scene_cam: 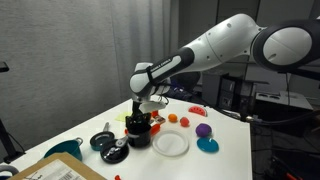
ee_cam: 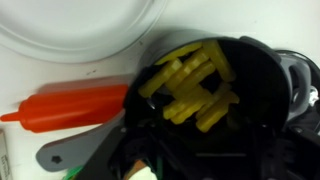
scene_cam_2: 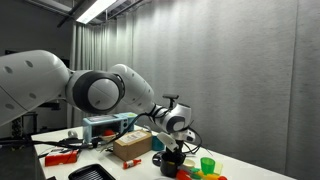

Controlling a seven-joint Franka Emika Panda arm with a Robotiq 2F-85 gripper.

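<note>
My gripper (scene_cam: 142, 113) points down at the black pot (scene_cam: 138, 137), with its fingertips at or just above the rim. In the wrist view, several yellow sticks (ee_cam: 195, 85) lie in a loose pile inside the dark pot (ee_cam: 262, 75). The gripper is a dark shape against the dark pot interior there, so its fingers' spacing and anything between them are hard to make out. From the other side, the gripper (scene_cam_2: 178, 146) also appears right over the pot (scene_cam_2: 171, 167).
A white plate (scene_cam: 171, 142) lies beside the pot, and an orange squeeze bottle (ee_cam: 70, 108) is close to its side. Around them are a black pan (scene_cam: 114, 151), a teal pot (scene_cam: 66, 148), a cardboard box (scene_cam: 75, 168), a purple ball (scene_cam: 203, 130) and a blue dish (scene_cam: 208, 145). The front right tabletop is mostly clear.
</note>
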